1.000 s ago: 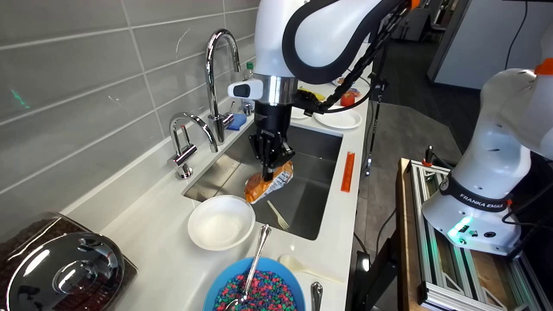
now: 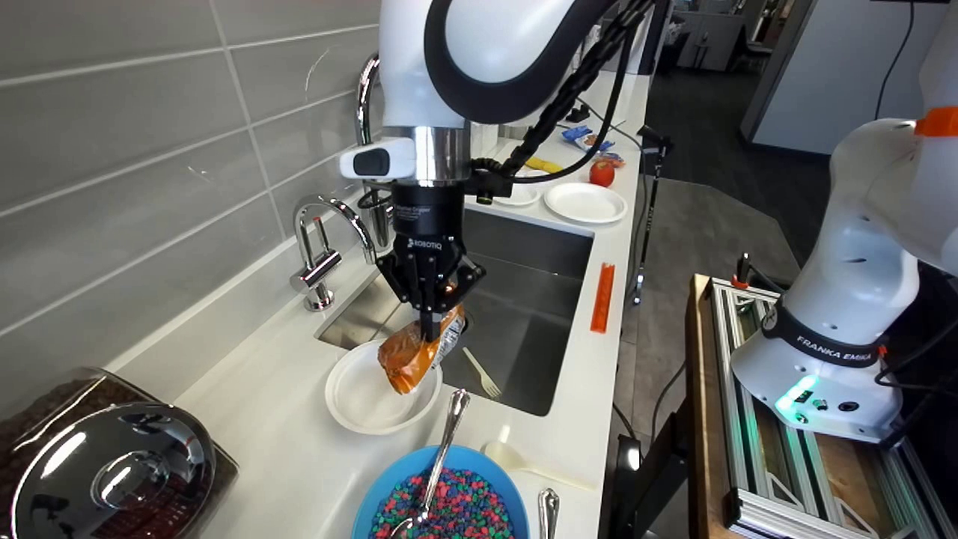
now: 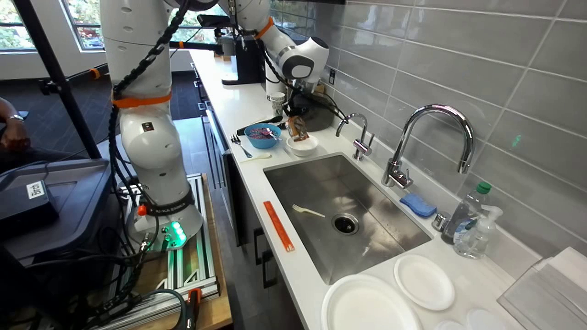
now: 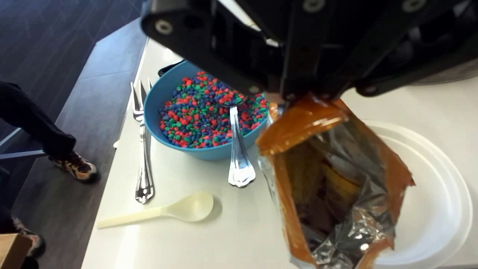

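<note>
An orange foil bag (image 2: 410,355) with a silver lining hangs from my gripper (image 2: 431,332), which is shut on its edge. In the wrist view the bag (image 4: 286,134) gapes toward the camera, its inside dark and creased. The white bowl (image 2: 359,395) stands on the counter just below and partly behind the bag, and in the wrist view its right side (image 4: 430,215) shows past the foil. From the second exterior view, the bag (image 3: 296,127) is over that bowl (image 3: 302,147). What the bag holds is hard to make out.
Close by stands a blue bowl (image 4: 154,116) of colored pieces with a metal spoon (image 4: 239,161) in it. A pale plastic spoon (image 4: 192,208) and a metal fork (image 4: 143,175) lie on the counter. The sink (image 3: 308,242) holds a plastic fork (image 3: 308,211). Two faucets rise along the wall.
My gripper has carried the orange bag from over the sink toward the wall and the near counter, so it now hangs at the white bowl. The bowls have not moved.
</note>
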